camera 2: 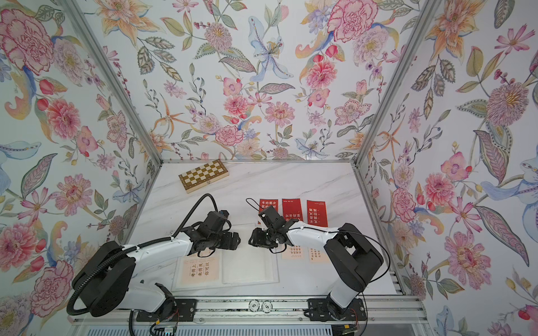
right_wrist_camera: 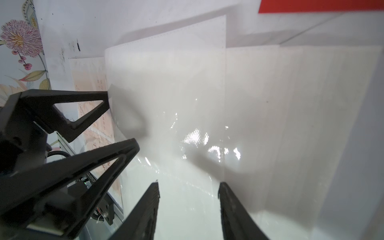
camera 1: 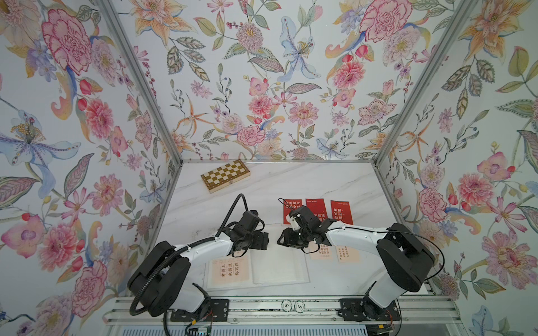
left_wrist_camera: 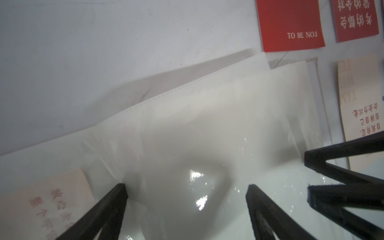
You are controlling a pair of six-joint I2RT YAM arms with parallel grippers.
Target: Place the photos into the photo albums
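The album (camera 1: 280, 266) lies open at the front centre, its clear sleeves glossy in both wrist views, with a pink photo (camera 1: 228, 271) on its left page. My left gripper is over the album, fingers apart, nothing seen held. My right gripper is above the page to its right, also open, with the sleeve below. Red cards (left_wrist_camera: 290, 24) lie behind the album, and pink cards (left_wrist_camera: 360, 88) to its right.
A checkered board box (camera 1: 225, 174) sits at the back left. The back middle of the table is clear. The two grippers are close together.
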